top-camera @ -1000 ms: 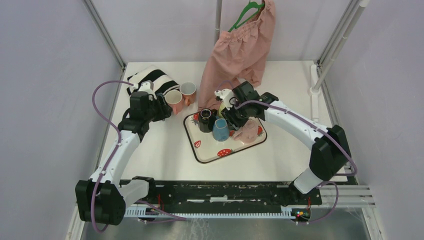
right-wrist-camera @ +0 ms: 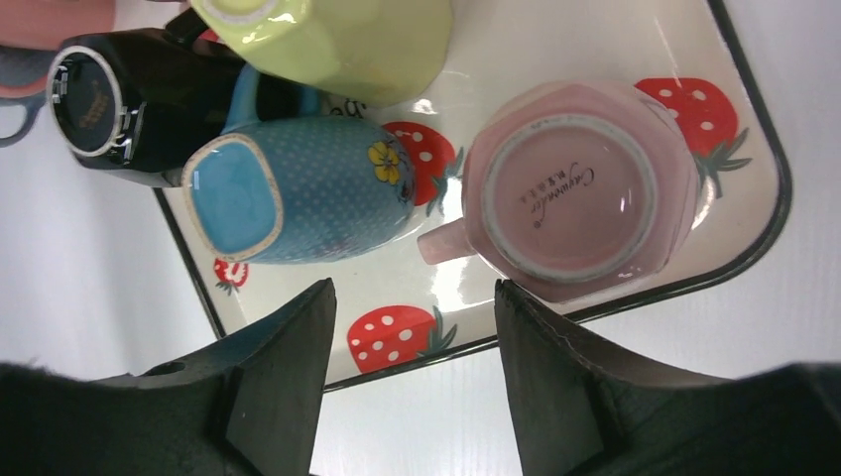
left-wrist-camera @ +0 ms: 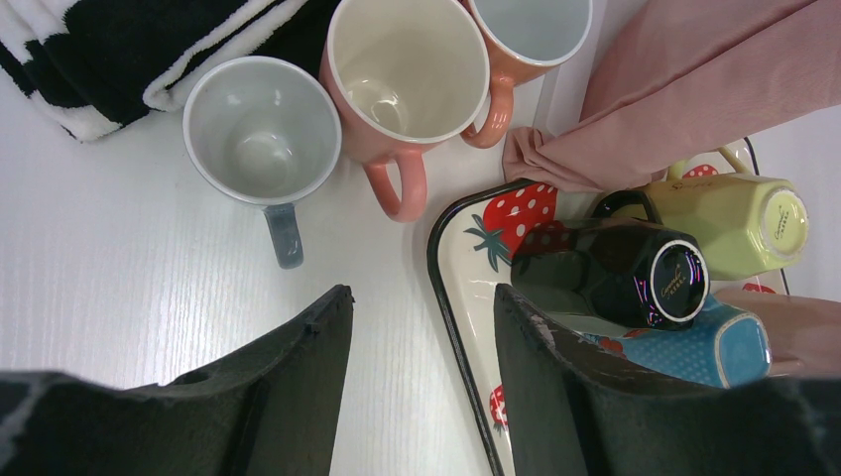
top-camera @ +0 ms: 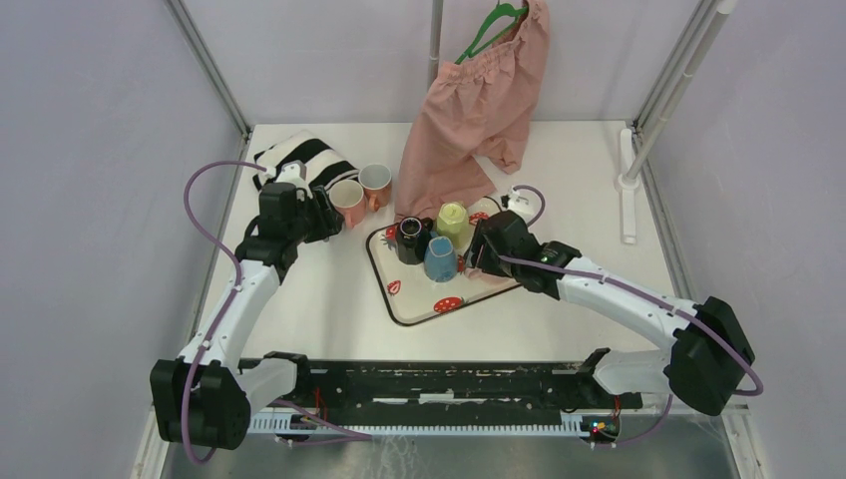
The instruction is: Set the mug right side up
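Note:
On the strawberry-patterned tray stand upside-down mugs: a black one, a green one, a blue one and a pink one. The pink mug shows its base, with its handle pointing toward the blue mug. My right gripper is over the tray's front part, open, with nothing between its fingers; in the top view it covers much of the pink mug. Off the tray to the left, my left gripper is also open and empty.
Left of the tray, a grey mug, a pink mug and an orange mug stand mouth up, beside a striped cloth. Pink hanging fabric reaches the tray's back edge. The front table is clear.
My right gripper has moved rightward in the top view, from near the green and blue mugs to over the pink mug. The left arm and the mugs look unmoved.

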